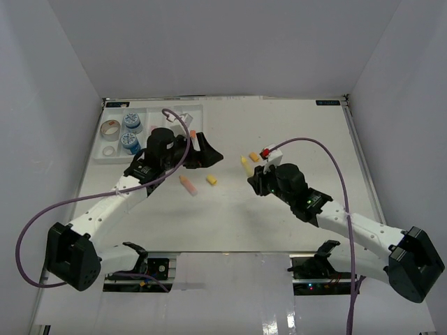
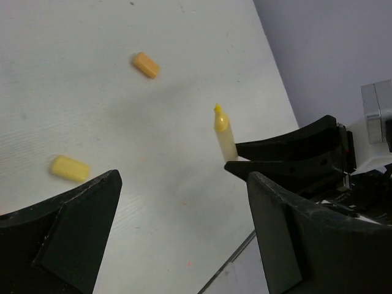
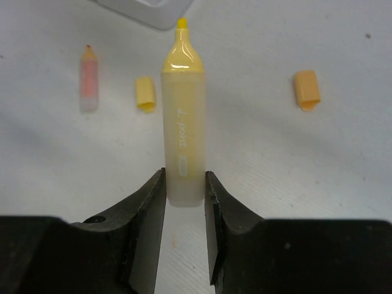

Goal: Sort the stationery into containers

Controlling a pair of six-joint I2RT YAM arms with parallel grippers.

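Observation:
A yellow uncapped highlighter (image 3: 184, 122) is held upright by its lower end, my right gripper shut on it. In the left wrist view the highlighter (image 2: 225, 133) hangs above the table with its tip pointing up. My left gripper (image 1: 211, 151) is open and empty, over the table just right of the tray. Loose on the table lie a yellow cap (image 1: 211, 179), an orange cap (image 1: 254, 157) and a pink uncapped highlighter (image 1: 188, 185). The white divided tray (image 1: 110, 157) at the back left is partly hidden by my left arm.
Tape rolls (image 1: 110, 130) and blue-lidded jars (image 1: 130, 142) occupy the tray's left part, and an orange item (image 1: 193, 133) shows in its right part. The table's right and front areas are clear.

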